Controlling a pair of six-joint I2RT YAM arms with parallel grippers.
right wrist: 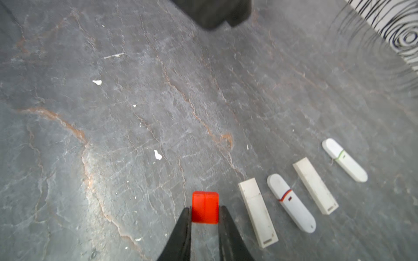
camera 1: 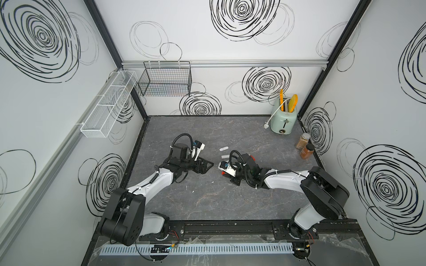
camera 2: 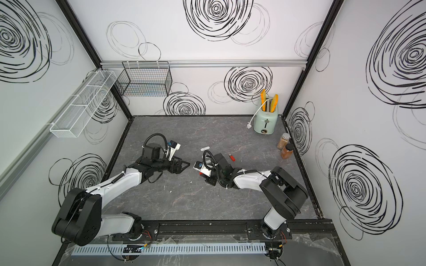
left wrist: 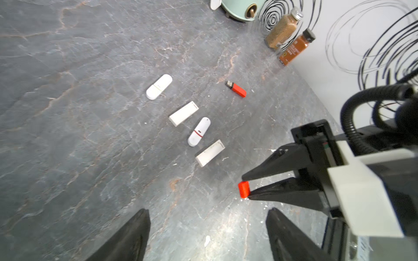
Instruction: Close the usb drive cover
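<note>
My right gripper is shut on a small red cap, held over the counter (camera 1: 177, 133); the cap also shows between its fingertips in the right wrist view. A red USB drive (left wrist: 236, 89) with its metal plug bare lies on the counter beyond several white drives, among them one with a red band (left wrist: 198, 131) and one with a green band (right wrist: 346, 161). My left gripper faces the right one from the left, its blurred fingers wide apart with nothing between them.
A mint toaster (camera 1: 284, 119) with a white plug stands at the back right, beside two spice jars (camera 2: 286, 150). Two wire baskets (camera 1: 164, 79) hang on the walls. The middle back and the front of the counter are clear.
</note>
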